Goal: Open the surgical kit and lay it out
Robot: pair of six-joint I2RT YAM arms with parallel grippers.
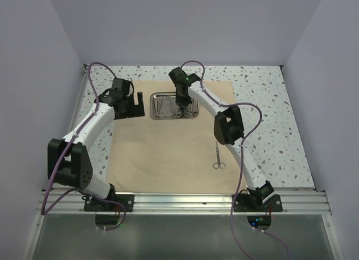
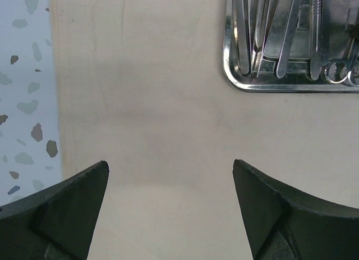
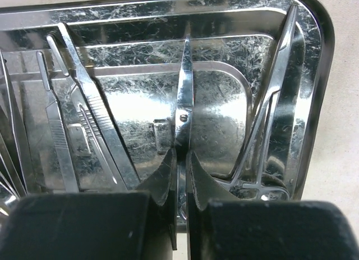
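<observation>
The metal tray [image 1: 151, 109] holds several instruments. In the right wrist view my right gripper is shut on a pair of scissors [image 3: 184, 105], whose blades point toward the tray's far wall; their handles are mostly hidden behind the fingers. Right of it in the tray lies another scissor-like instrument [image 3: 273, 91], and to the left are tweezers [image 3: 101, 105] and a flat handle [image 3: 59, 131]. Another pair of scissors [image 1: 218, 156] rests on the cloth at the right. My left gripper stands open and empty over bare cloth, left of the tray.
A beige cloth [image 1: 168, 159] covers the middle of the speckled table [image 1: 275, 131]. The cloth in front of the tray is clear, apart from the scissors at its right side. The right arm reaches across the tray's right half.
</observation>
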